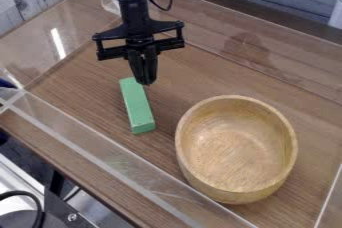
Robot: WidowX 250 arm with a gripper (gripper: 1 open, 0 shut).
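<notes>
A black robot gripper (147,74) hangs from the top of the camera view, its narrow tip shut with nothing visible between the fingers. Just below and to the left of that tip, a green rectangular block (138,106) lies flat on the wooden surface, angled slightly. A round wooden bowl (234,148), empty, sits to the lower right of the block.
The wooden tabletop (254,42) is clear behind the bowl and at the left. A transparent edge strip runs along the lower left, with dark cables in the bottom-left corner beyond it.
</notes>
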